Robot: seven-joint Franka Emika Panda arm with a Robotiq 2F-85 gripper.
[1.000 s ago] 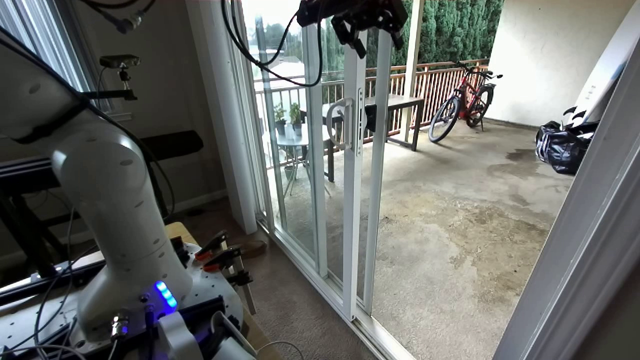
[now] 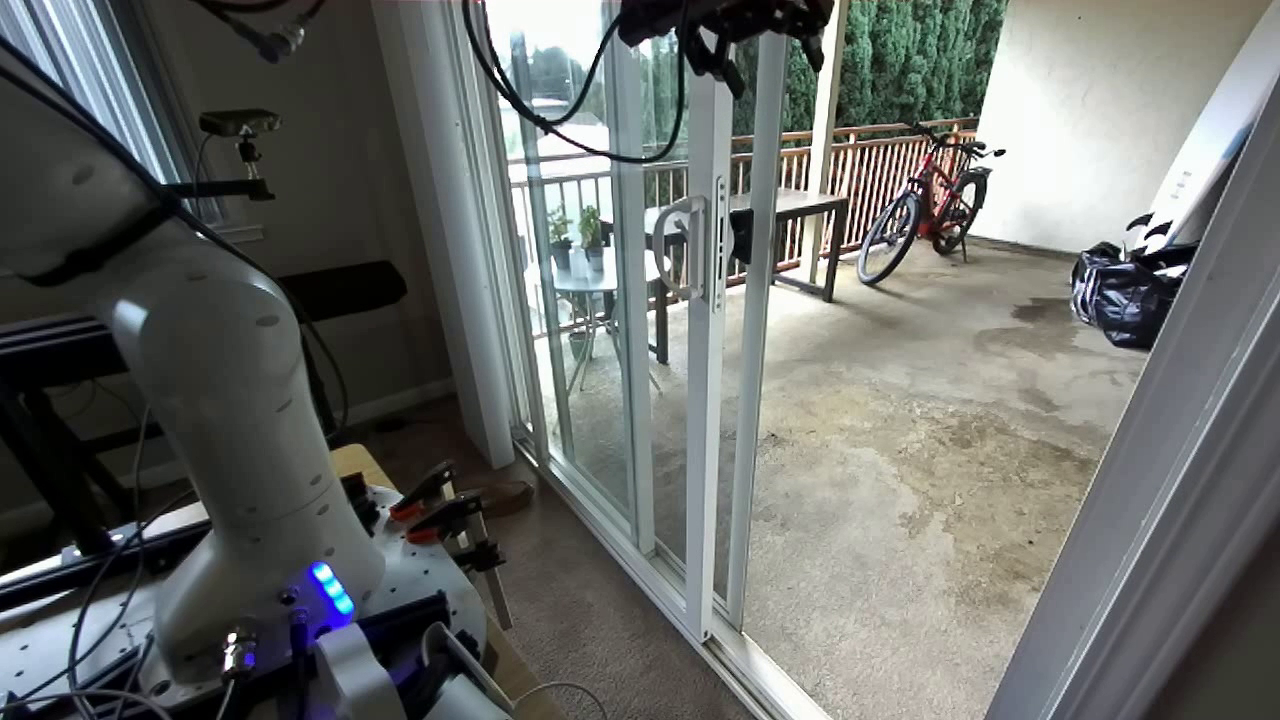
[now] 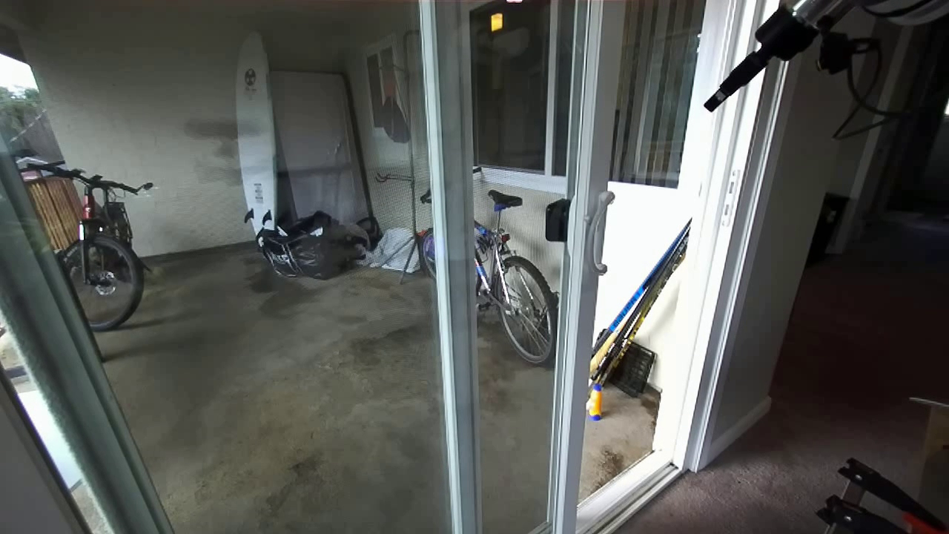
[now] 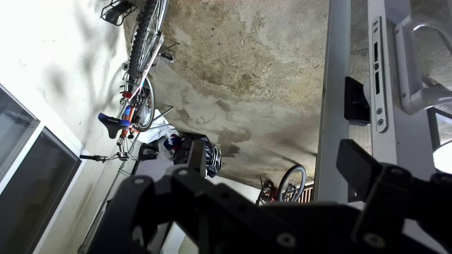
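Note:
A white-framed sliding glass door [image 2: 704, 480] stands partly open onto a patio. Its pale pull handle [image 2: 680, 248] shows in exterior view 1, and in exterior view 2 the same handle [image 3: 601, 233] is on the near face. My black gripper [image 2: 775, 70] hangs at the top of exterior view 1, above the handle in the picture, its fingers spread and empty. Seen from the wrist, my gripper is open wide. The handle [image 4: 406, 63] lies off to the right, apart from the fingers, and one finger [image 4: 356, 158] overlaps the door frame in view.
A low floor track [image 2: 768, 672] runs under the door. Outside, a red bicycle [image 2: 930, 198] leans by the railing, with black bags [image 2: 1122, 294] near the wall. Clamps [image 2: 444, 516] jut from my base table. Between door and right jamb [image 2: 1152, 480] the opening is clear.
In exterior view 1 my gripper and its cables have shifted slightly up and to the right. The door and handle look unmoved.

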